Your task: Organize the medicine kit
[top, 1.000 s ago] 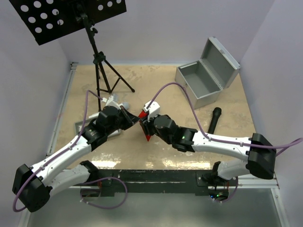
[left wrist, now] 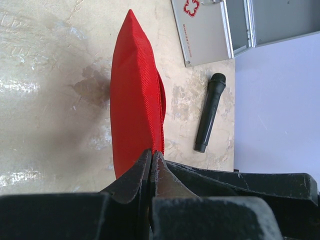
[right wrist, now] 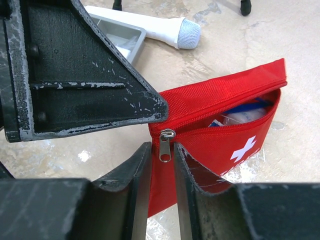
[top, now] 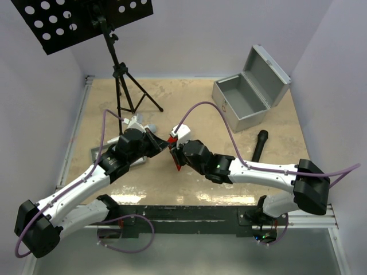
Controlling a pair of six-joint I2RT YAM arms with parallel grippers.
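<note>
A red pouch with a white cross (right wrist: 244, 148) hangs upright above the table, its top zipper partly open on packets inside. My left gripper is shut on the pouch's edge (left wrist: 132, 95), its tips pressed together there. In the right wrist view the left gripper's dark finger (right wrist: 100, 90) reaches to the pouch's upper corner. Beneath that corner hangs the metal zipper pull (right wrist: 165, 145). My right gripper stands part open, one finger on either side of the pull, with gaps showing. From the top, both grippers hide most of the pouch (top: 173, 140).
An open silver case (top: 243, 100) stands empty at the back right, with a black microphone (top: 260, 146) in front. At the left, a white microphone (right wrist: 165, 30) lies by a grey tray (right wrist: 120, 37). A black stand (top: 121, 71) rises at the back left.
The left arm and the other objects have stayed in place.
</note>
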